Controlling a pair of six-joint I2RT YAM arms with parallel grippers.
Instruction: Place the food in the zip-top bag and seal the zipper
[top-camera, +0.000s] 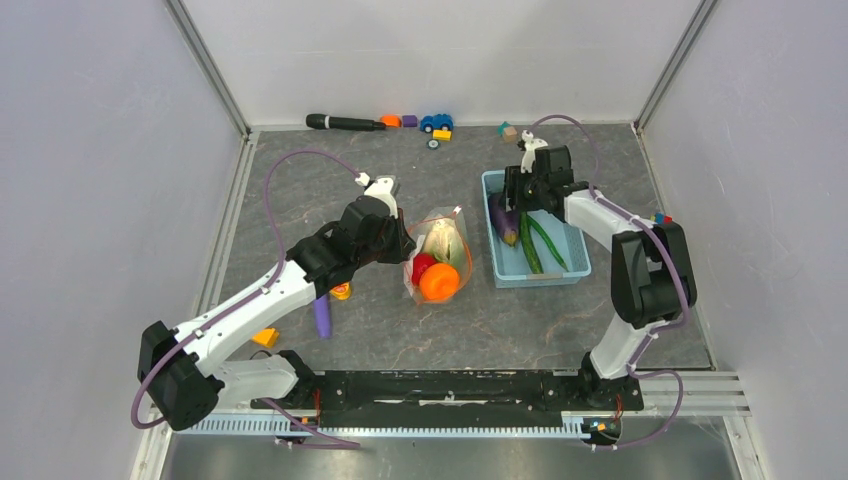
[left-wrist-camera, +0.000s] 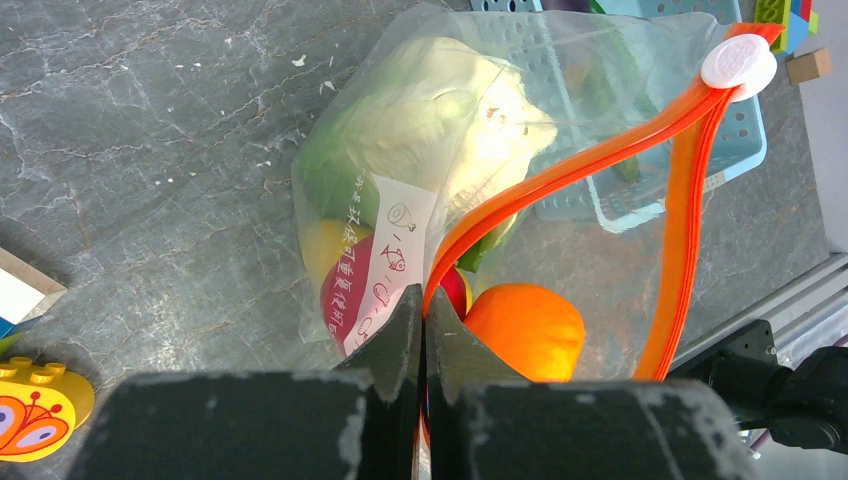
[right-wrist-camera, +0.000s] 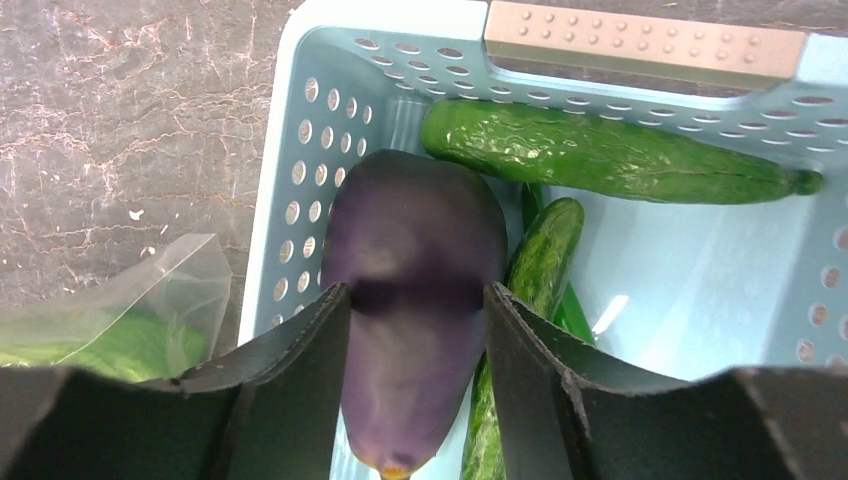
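The zip bag (top-camera: 437, 245) holds pale leafy vegetable, a red item and an orange (left-wrist-camera: 525, 330). My left gripper is shut on its orange zipper edge (left-wrist-camera: 560, 175), the white slider (left-wrist-camera: 735, 62) at the far end. In the blue basket (top-camera: 540, 282) lie a purple eggplant (right-wrist-camera: 410, 230), cucumbers (right-wrist-camera: 620, 160) and a thinner green vegetable. My right gripper is part open around the eggplant, fingertips at either side of it; whether they press on it I cannot tell.
A microphone (top-camera: 340, 122) and toy blocks line the back. A purple cylinder (top-camera: 322, 317) and yellow toys lie by the left arm. The grey table is clear between bag and front edge.
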